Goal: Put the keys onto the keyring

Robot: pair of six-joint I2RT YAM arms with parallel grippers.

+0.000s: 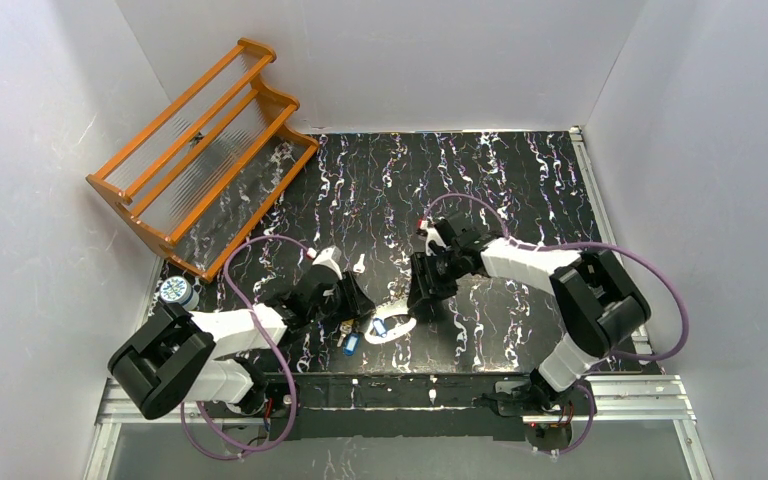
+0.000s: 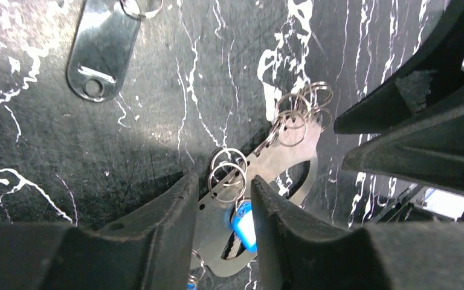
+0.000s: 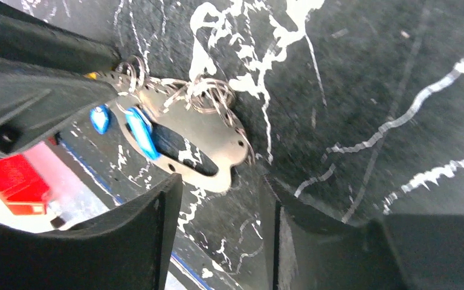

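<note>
A curved, silvery metal keyring holder [image 1: 390, 332] lies flat near the front of the table, with several thin wire rings [image 2: 302, 115] along its edge. A blue tag [image 3: 142, 133] rests over its opening; a second blue tag [image 1: 351, 344] lies at its left. My left gripper is part open over the holder's left end. A pair of wire rings [image 2: 228, 175] shows between its fingertips, and I cannot tell whether they touch. The right gripper stands part open by the holder's other end, with that end's rounded edge showing between its fingertips.
A dark tag [image 2: 103, 51] with a ring lies apart from the holder. At the back left leans a wooden rack [image 1: 200, 150]; a round white-and-blue item [image 1: 177, 291] sits at the left edge. The two grippers are close together. The back right tabletop is free.
</note>
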